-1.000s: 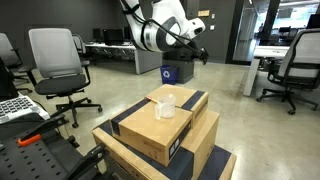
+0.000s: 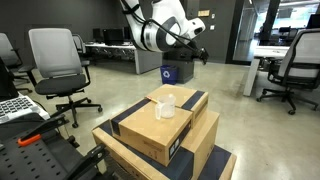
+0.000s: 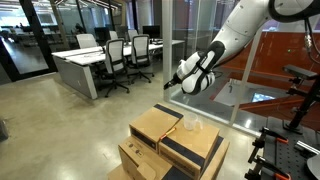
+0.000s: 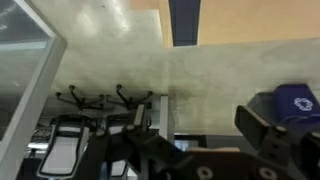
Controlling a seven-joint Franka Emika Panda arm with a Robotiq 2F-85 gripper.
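My gripper (image 2: 204, 36) hangs high above and behind the boxes, its fingers wide apart with nothing between them. In the wrist view its dark fingers (image 4: 253, 125) show along the bottom over bare floor. A clear, whitish cup-like container (image 2: 166, 105) stands on a cardboard box (image 2: 150, 128) with dark tape. From the other side, the same clear container (image 3: 192, 123) sits near the middle of the box tops, well apart from the gripper. Its contents are too small to make out.
Several taped boxes form a stepped stack; a box edge with dark tape (image 4: 185, 22) reaches into the wrist view. A blue bin (image 2: 169, 75) is on the floor beyond. Office chairs (image 2: 62, 75) stand around. Open floor (image 3: 60, 135) lies beside the boxes.
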